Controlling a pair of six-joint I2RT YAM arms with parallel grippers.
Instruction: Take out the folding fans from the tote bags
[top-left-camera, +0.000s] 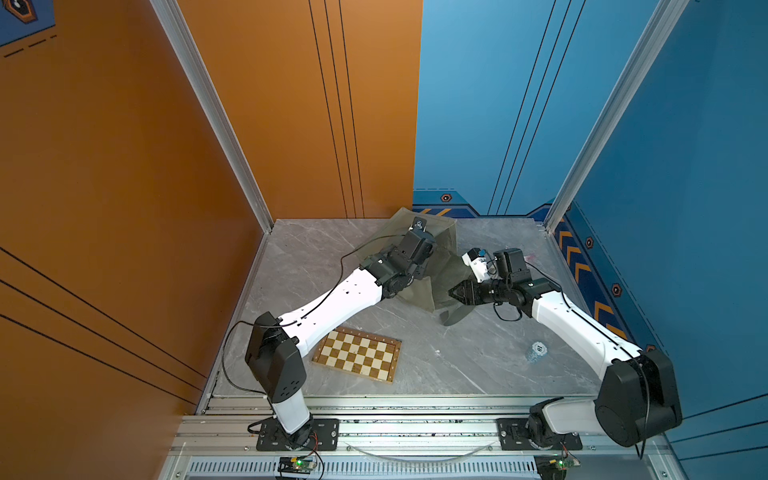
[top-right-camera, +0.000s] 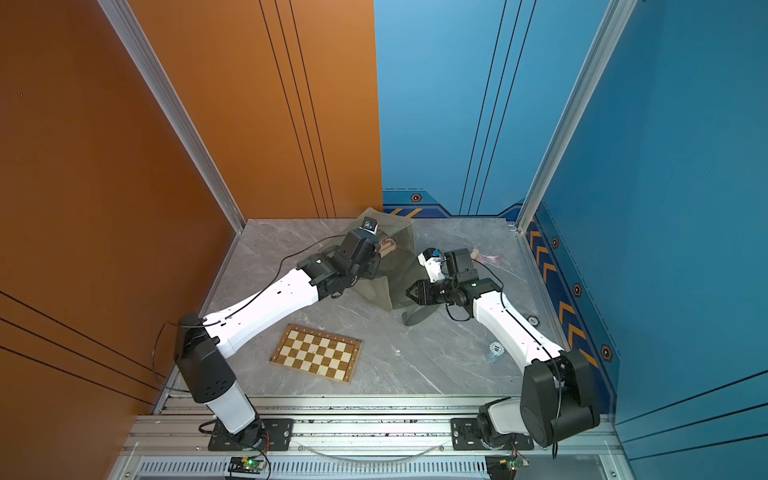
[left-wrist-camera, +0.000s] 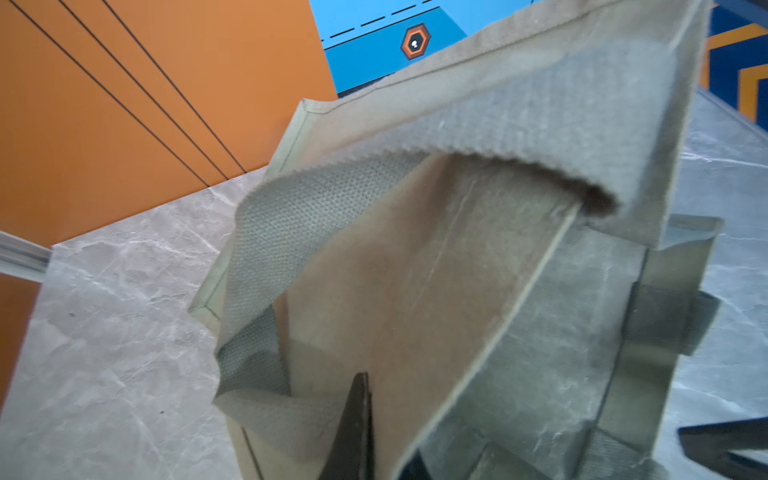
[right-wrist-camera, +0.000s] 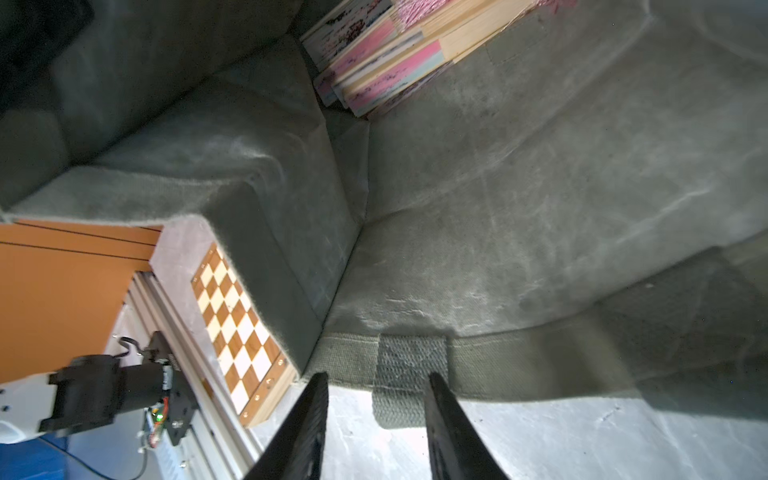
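Observation:
An olive canvas tote bag (top-left-camera: 444, 292) lies tipped open at the back middle. Several wooden folding fans with pink and pale prints (right-wrist-camera: 392, 72) lie inside it in the right wrist view. My left gripper is low in its wrist view against the bag's fabric edge, shut, apparently on thin canvas; its tips are partly hidden. My right gripper is at the bag's mouth, fingers apart with nothing between them, pointing into the bag below the fans. More fans lie on the table behind the right arm (top-right-camera: 488, 257).
A chessboard (top-left-camera: 356, 353) lies at the front left. A clear container (top-left-camera: 537, 352) stands at the front right, with a small dark round object (top-right-camera: 533, 321) beside the right arm. The front middle of the table is clear.

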